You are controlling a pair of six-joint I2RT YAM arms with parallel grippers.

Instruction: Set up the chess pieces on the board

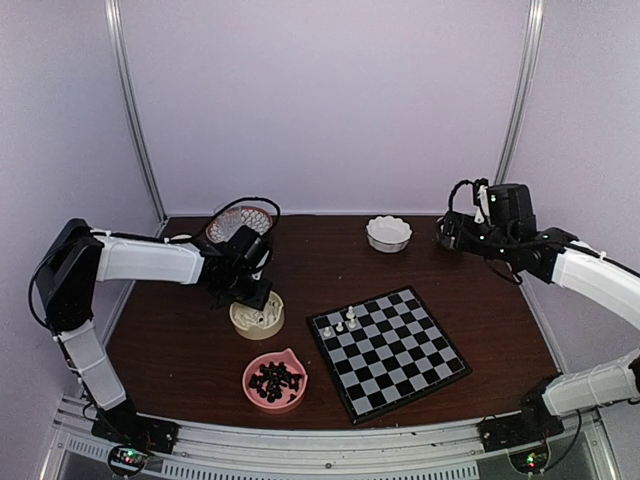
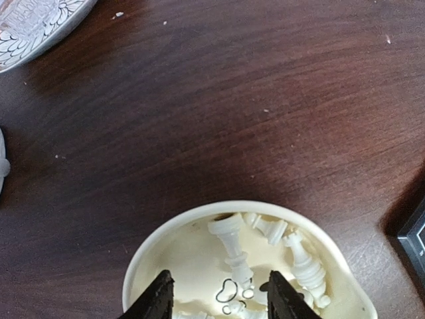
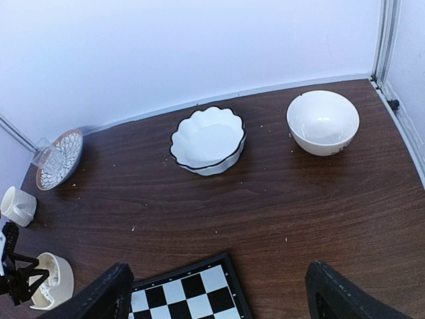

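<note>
White chess pieces (image 2: 231, 247) lie jumbled in a cream bowl (image 2: 174, 222). Over this bowl my left gripper points down, its fingers apart and nothing clearly held between them. The chessboard (image 1: 400, 350) lies on the table, with a few white pieces (image 1: 351, 318) standing near its far left corner. Black pieces (image 1: 275, 380) fill the pink bowl (image 1: 250, 398) in front of the cream one. At the back right my right gripper stands open and empty, away from the pieces; the board's far corner shows beyond its fingers.
A fluted white bowl (image 1: 389, 234) stands at the back, and a plain white bowl (image 3: 323, 123) to its right. At the back left are a patterned dish (image 3: 67, 159) with a clear glass (image 3: 47, 157) and a white cup (image 3: 18, 205). Bare table lies between.
</note>
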